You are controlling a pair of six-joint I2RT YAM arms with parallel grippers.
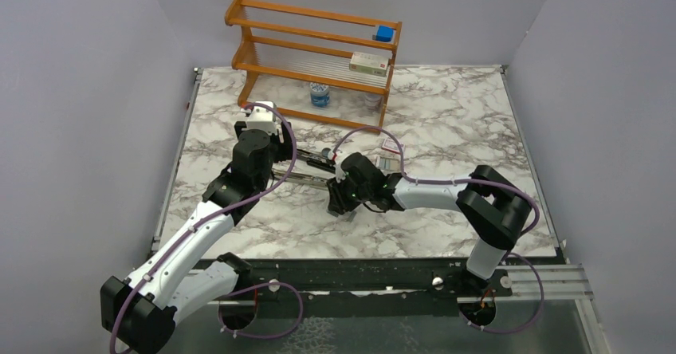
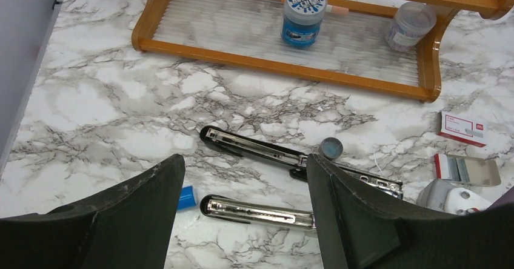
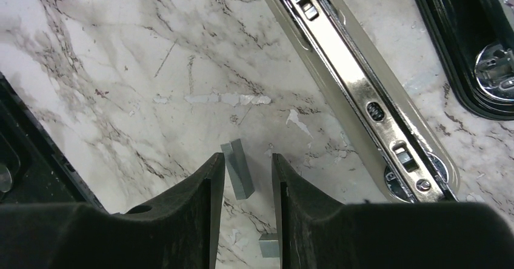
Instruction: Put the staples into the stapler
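A short grey staple strip point(image 3: 239, 172) lies on the marble tabletop in the right wrist view. My right gripper is open above it, the strip showing in the gap between its fingers. A second small staple piece point(image 3: 268, 245) is partly covered by a finger. To the right runs the stapler's long metal rail point(image 3: 370, 93). In the left wrist view, a dark opened-out stapler point(image 2: 260, 151) and a second long metal stapler piece point(image 2: 260, 213) lie flat. My left gripper stands open above that area, empty between its fingers.
A wooden rack point(image 1: 319, 71) stands at the back, with a blue-lidded jar point(image 2: 303, 16) on its lower shelf. A red-and-white box point(image 2: 462, 128) and an opened staple box point(image 2: 467, 169) sit at the right. A small blue block point(image 2: 186, 197) lies left. The tabletop's back right corner is clear.
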